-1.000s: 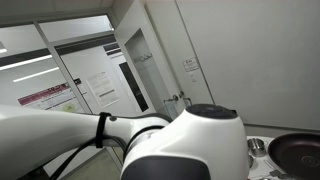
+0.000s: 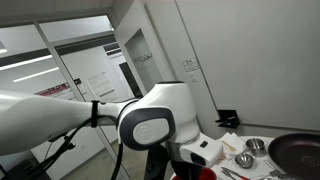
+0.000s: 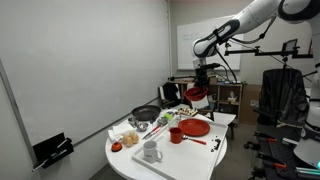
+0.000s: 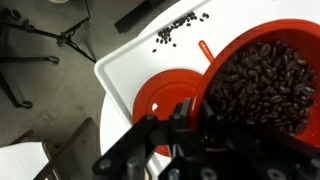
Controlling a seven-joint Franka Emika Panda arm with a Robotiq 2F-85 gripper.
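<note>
A red bowl (image 4: 235, 60) holding dark coffee beans (image 4: 268, 85) fills the right of the wrist view, raised above the table. My gripper is shut on its near rim; the dark fingers partly hide the grip. In exterior view 2 the bowl (image 3: 195, 93) hangs above the white tray. Below it lies a red plate (image 4: 165, 98) on the white tray (image 4: 128, 72). In exterior view 1 only a bit of red (image 2: 203, 174) shows below the arm.
Several loose beans (image 4: 178, 30) lie on the tray near its edge. A red mug (image 3: 175, 135), a white mug (image 3: 152, 151) and a tomato-like red object (image 3: 116, 147) stand on the table. A dark pan (image 3: 146, 112) and metal cups (image 2: 255, 146) are at the back.
In exterior view 1 the arm's end has moved away from the camera and now shows smaller, uncovering more of the table and a bit of red below it.
</note>
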